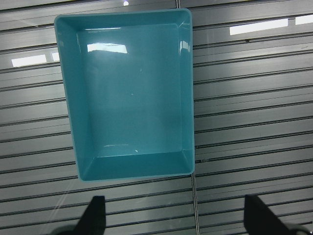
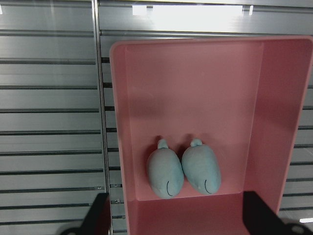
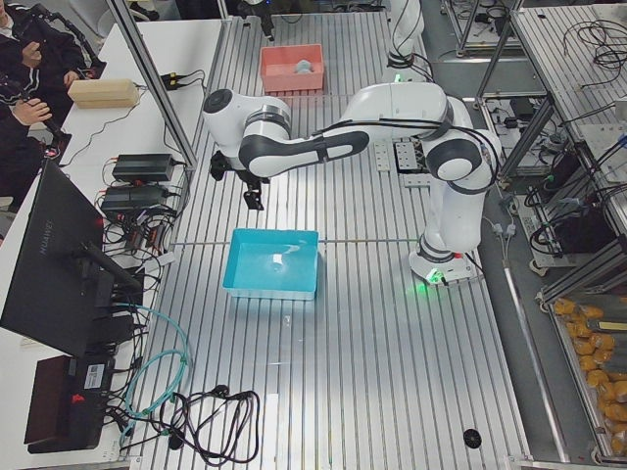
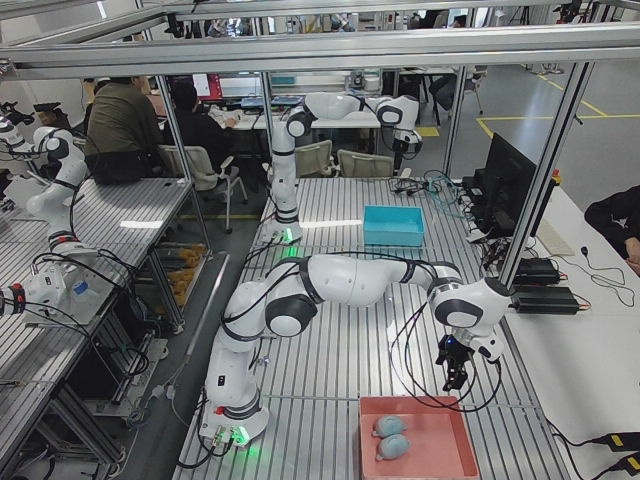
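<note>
A blue tray (image 1: 132, 107) lies empty on the slatted metal table below my left gripper, whose fingertips frame the bottom of the left wrist view, apart and open. A pink bin (image 2: 195, 88) holds two pale blue plush toys (image 2: 165, 174) (image 2: 200, 166), side by side, each with a small tab on top. My right gripper hangs at the bin's far side, open, nothing between its fingertips. In the camera right view the right gripper (image 4: 455, 372) is above the table at the bin's far side.
Black and teal cables (image 3: 211, 421) lie at one corner of the table. A monitor (image 3: 54, 259) and black boxes stand on the white side desk. Metal frame posts flank the table. The table between the bin and tray is largely clear.
</note>
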